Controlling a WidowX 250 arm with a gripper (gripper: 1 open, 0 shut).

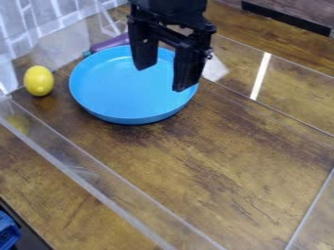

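My black gripper [164, 54] reaches down from the top of the view over a blue round tray [111, 103], with its two dark fingers apart, one to the left and one to the right. I see nothing held between them. A yellow egg-shaped object [39, 81] lies on the wooden table left of the tray.
Behind the tray, at the upper left, is a purple object [104, 46]. A pale object [214, 64] lies right of the gripper. A dark blue item [12, 232] shows at the lower left corner. The wooden table [222, 186] is clear in front and to the right.
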